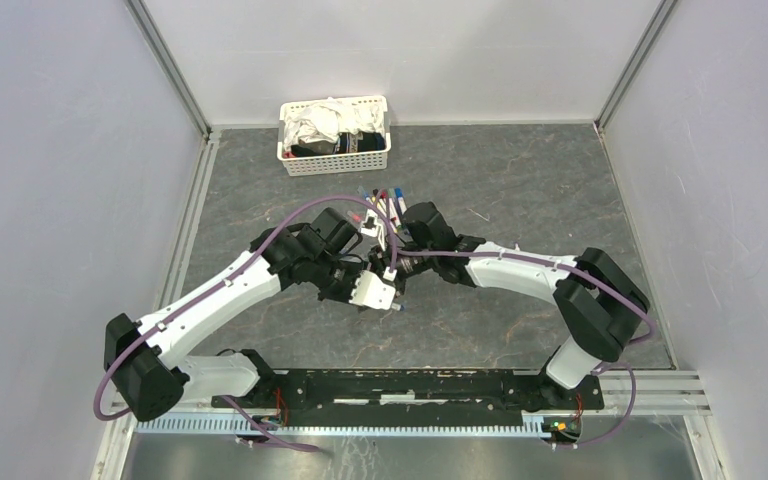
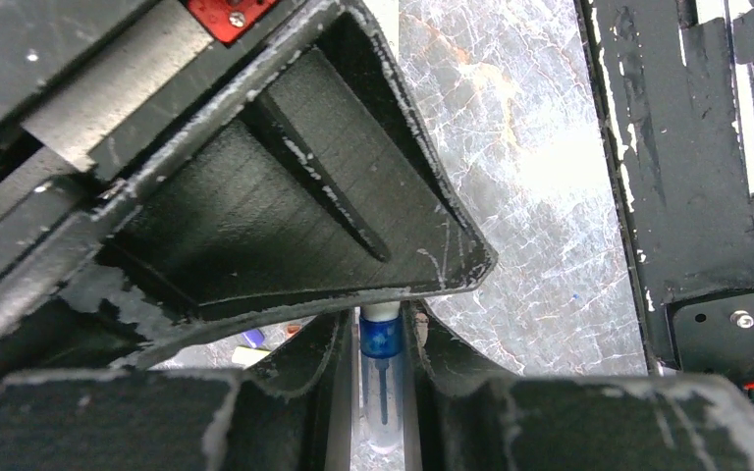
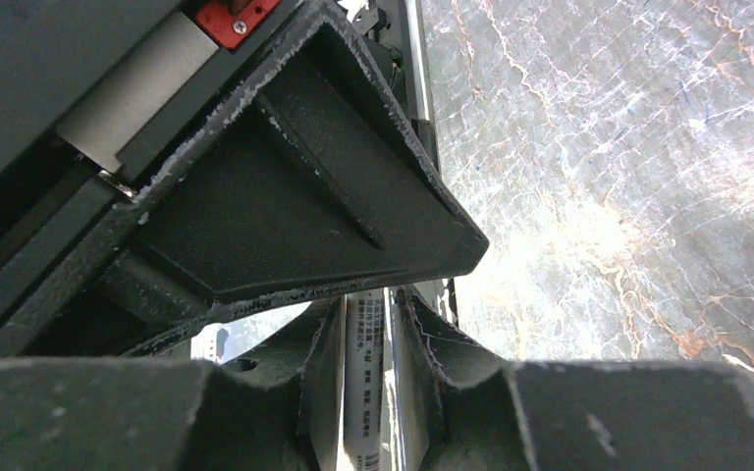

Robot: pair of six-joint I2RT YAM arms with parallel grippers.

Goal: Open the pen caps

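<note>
In the left wrist view a pen [image 2: 381, 337] with a blue band and a clear end stands between the fingers of my left gripper. Those fingers are close to it on both sides; whether they grip it is hard to tell. My right gripper is open in the right wrist view, with a white pen with dark print showing in its gap. From above, the two grippers meet near the table's middle, and their fingertips are hidden. Several coloured pens [image 1: 392, 208] lie just beyond them.
A white basket [image 1: 338, 168] with cloth and dark items stands at the back. A small pale item [image 1: 397, 307] lies on the near side of the grippers. The grey table [image 1: 520, 190] is largely clear to the right and at the front.
</note>
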